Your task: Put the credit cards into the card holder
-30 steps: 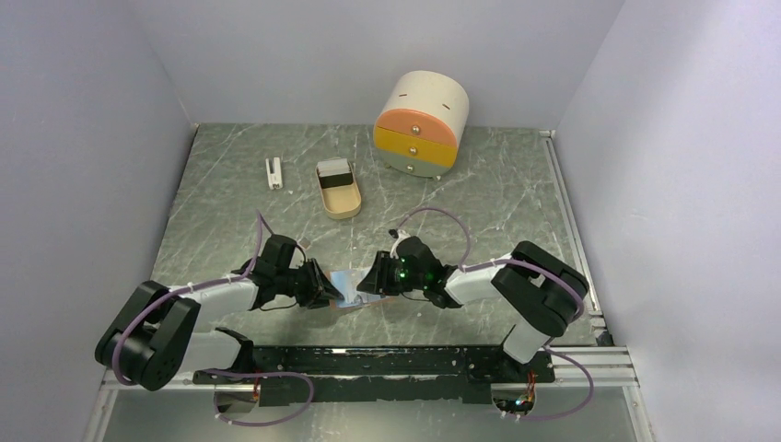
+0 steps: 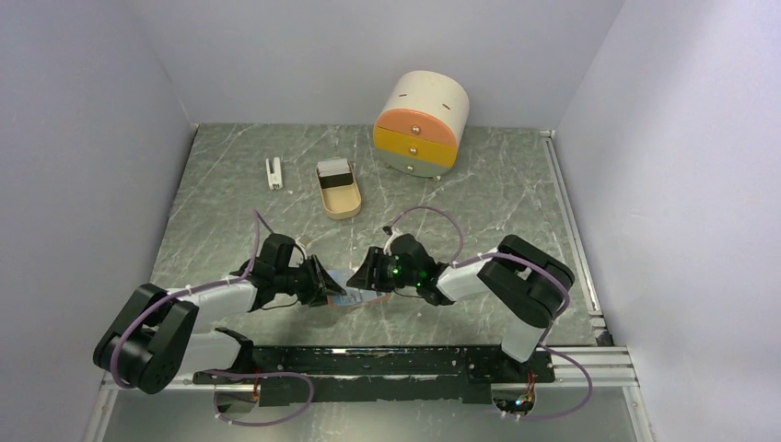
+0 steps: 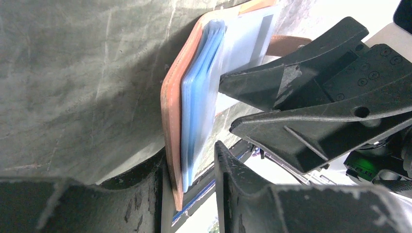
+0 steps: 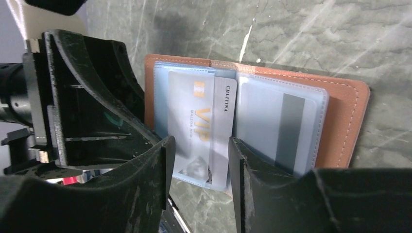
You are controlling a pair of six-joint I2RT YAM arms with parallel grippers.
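A brown card holder (image 4: pixel 347 104) with clear sleeves lies unfolded on the table, between my two grippers. The white VIP card (image 4: pixel 224 104) sits mostly within its left clear pocket, with a strip by the fold uncovered. My left gripper is open around the holder's outer edge, leaving a gap beside the sleeve stack (image 3: pixel 194 116). Over the holder, my right gripper is open, one fingertip (image 4: pixel 235 148) at the card's exposed edge. In the top view the grippers hide much of the holder.
A tan tray (image 2: pixel 341 201) holding a white-and-black item stands behind the holder. Further back are a small white object (image 2: pixel 274 173) and a drawer box (image 2: pixel 424 124). The table's right side is clear.
The VIP card has slid left, deeper into the pocket. My right gripper has shifted left.
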